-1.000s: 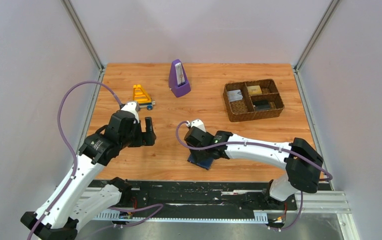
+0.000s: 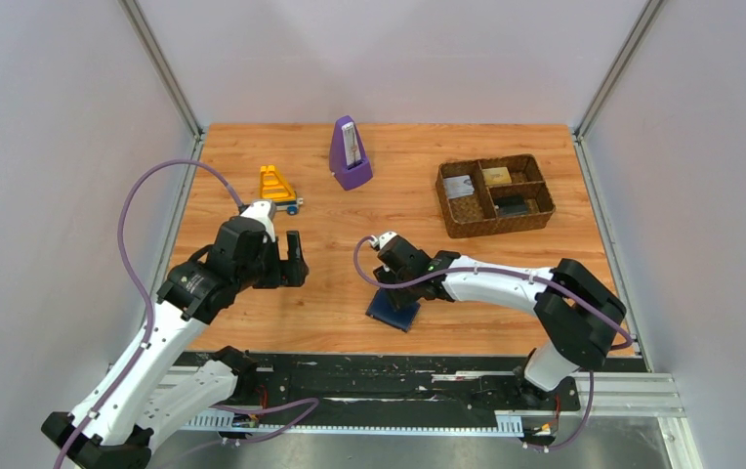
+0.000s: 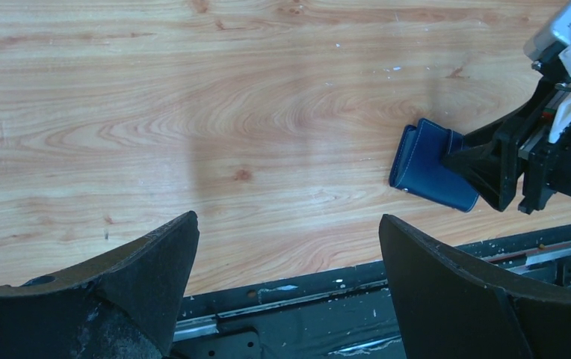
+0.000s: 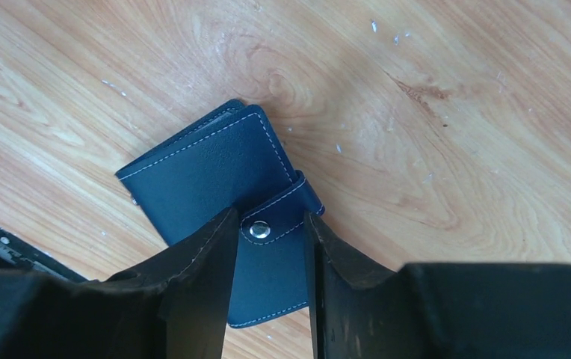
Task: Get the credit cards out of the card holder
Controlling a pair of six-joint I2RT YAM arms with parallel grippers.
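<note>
A navy card holder (image 2: 393,315) lies closed on the wood near the front edge, its strap fastened with a silver snap (image 4: 259,229). My right gripper is low over the holder, part open, with its fingertips on either side of the snap on the strap; whether they touch it I cannot tell. No cards show. My left gripper hangs open and empty at the left, above bare table, apart from the holder.
A wicker basket (image 2: 487,224) with compartments stands back right. A purple metronome (image 2: 350,174) stands at the back centre, a yellow toy truck (image 2: 276,188) at back left. The table's middle is largely clear.
The right arm has shifted slightly over the card holder, its elbow a little higher in the top view than about a second ago. The left arm is nearly unchanged.
</note>
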